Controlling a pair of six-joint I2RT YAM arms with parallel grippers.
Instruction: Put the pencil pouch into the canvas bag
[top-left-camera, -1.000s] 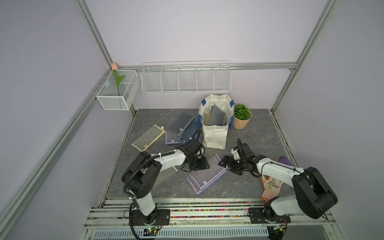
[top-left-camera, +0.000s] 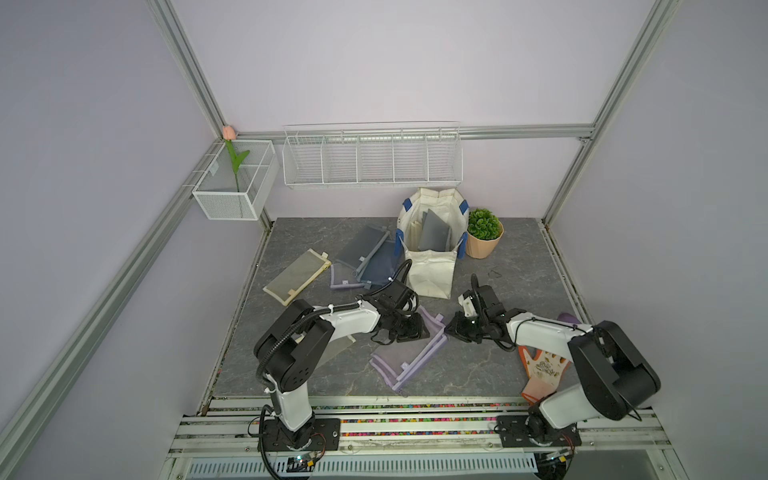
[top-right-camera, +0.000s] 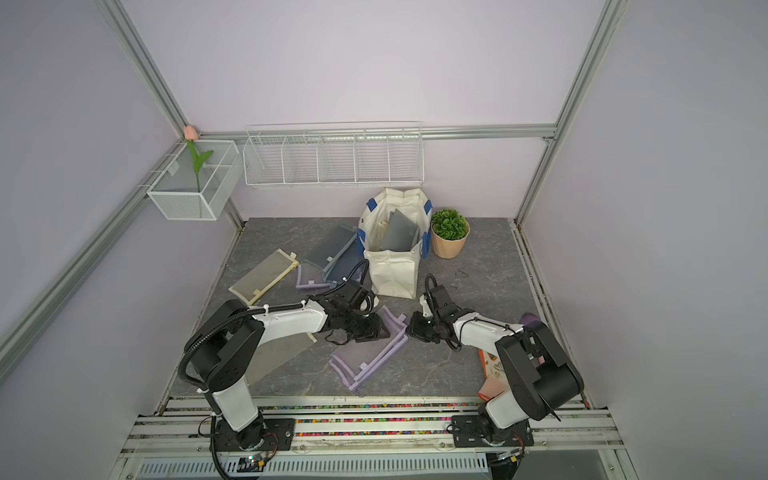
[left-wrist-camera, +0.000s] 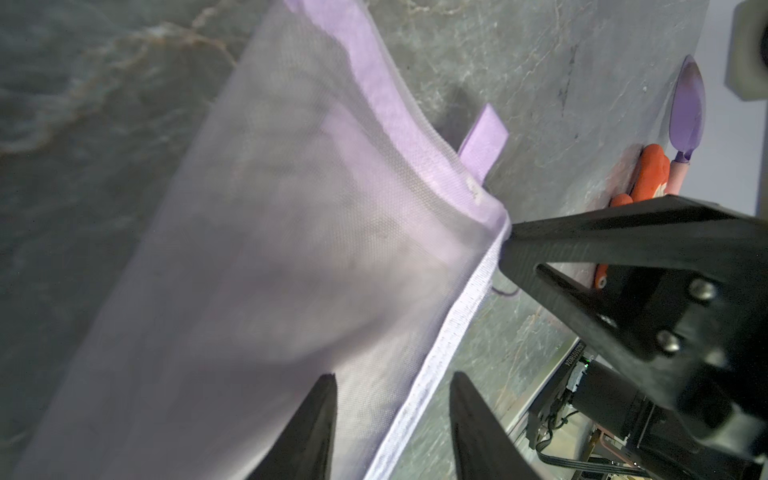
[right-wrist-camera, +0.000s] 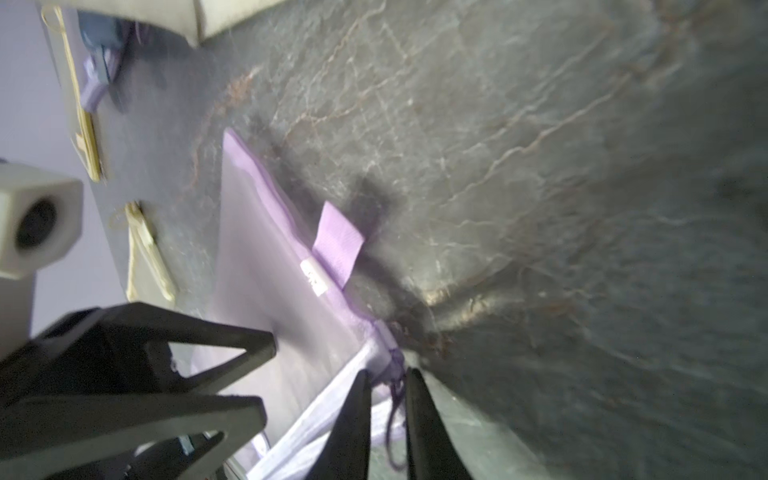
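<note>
A sheer lilac pencil pouch (top-left-camera: 400, 358) lies on the grey table in front of the white canvas bag (top-left-camera: 430, 273), which holds grey pouches. My left gripper (top-left-camera: 411, 328) is low over the pouch; in its wrist view the fingers show dark over the mesh, and whether they pinch it is hard to tell. My right gripper is at the pouch's right corner, its narrowly spaced fingers around the zipper end and pull cord.
More pouches (top-left-camera: 294, 276) lie to the left and back. A potted plant (top-left-camera: 483, 232) stands right of the bag, and an orange-white glove (top-left-camera: 544, 368) lies at the right front. Wire baskets (top-left-camera: 372, 156) hang on the back wall.
Both grippers have shifted slightly, the left one to the right, the right one with narrowing fingers at the corner. The pouch has slid a little to the left.
</note>
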